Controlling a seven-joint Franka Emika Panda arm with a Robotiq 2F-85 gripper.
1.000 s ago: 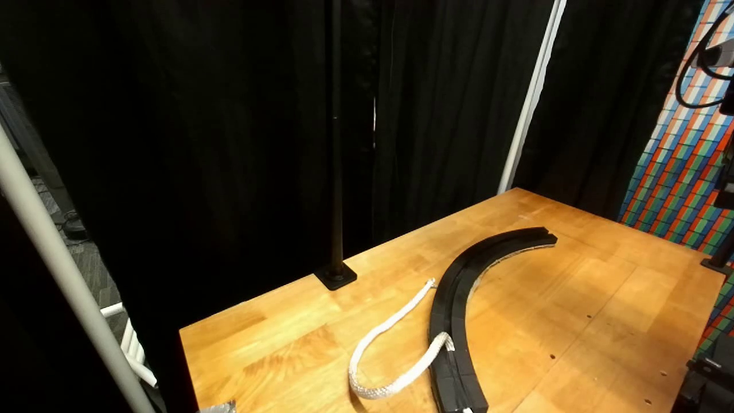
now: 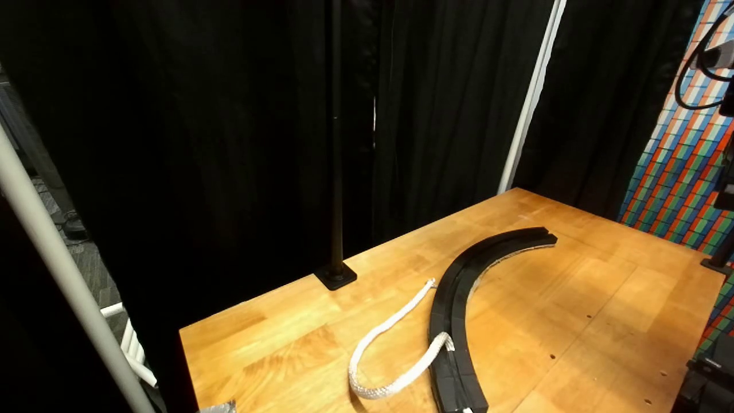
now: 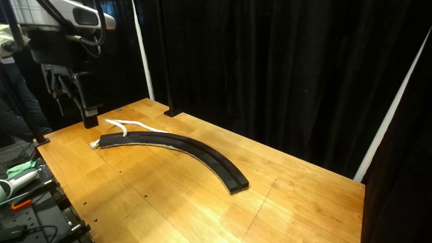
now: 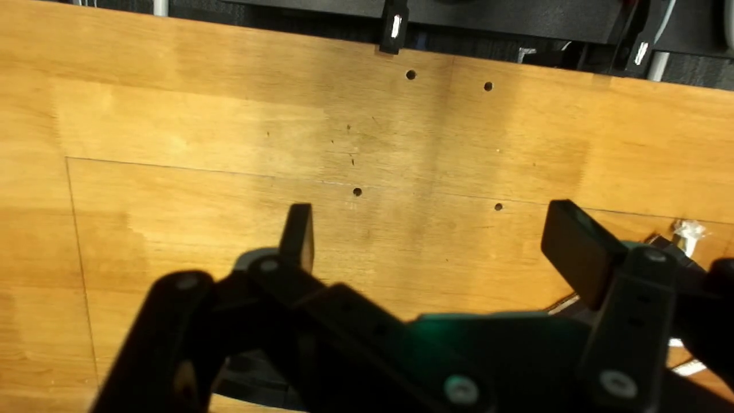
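Note:
A curved black track (image 2: 451, 296) with a groove along its top lies on the wooden table. White rope (image 2: 368, 344) loops off one side of it; one stretch crosses over the track's edge into the groove. In exterior view 2 the rope (image 3: 139, 125) lies behind the track (image 3: 182, 145), and a frayed white end pokes out at the track's left tip. My gripper is open, its two fingers wide apart with bare tabletop showing between them. From exterior view 2, the gripper hangs above the table's far left, clear of track and rope.
Black posts with a square foot (image 2: 335, 275) stand at the table edges, and black curtains hang behind. Equipment with an orange-handled item (image 3: 21, 204) lies beyond the left edge. The front half of the table (image 3: 194, 210) is bare.

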